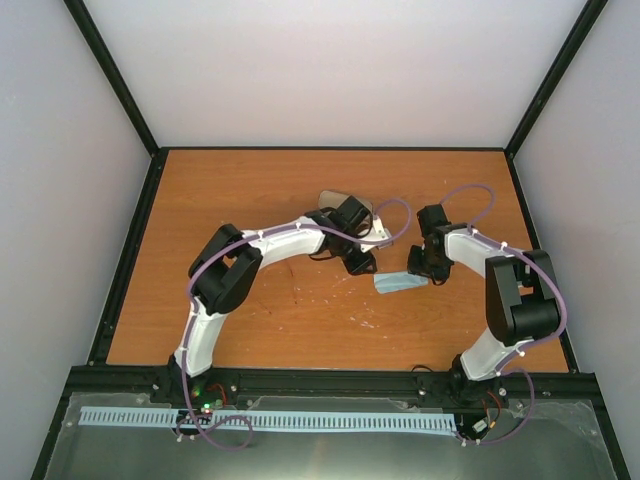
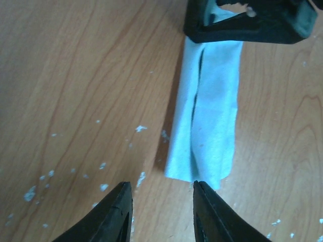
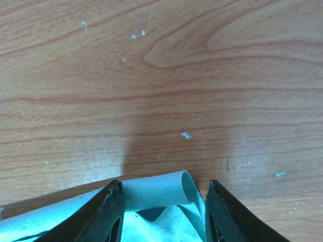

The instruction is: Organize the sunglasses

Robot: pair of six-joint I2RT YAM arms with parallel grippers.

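Note:
A light blue folded cloth (image 1: pixel 398 282) lies flat on the table, long and creased, with no sunglasses visible on it (image 2: pixel 212 116). My left gripper is open just off the cloth's near end, nothing between its fingers. My right gripper is open over the cloth's other end, where a raised fold sits between and just ahead of its fingertips; in the left wrist view it hangs over the cloth's far end. A beige case (image 1: pixel 336 200) at the middle back is mostly hidden behind my left arm.
The wooden tabletop (image 1: pixel 230 180) is mostly bare, with small pale flecks near the cloth. Black frame edges and white walls border it. The two grippers are close together around the cloth.

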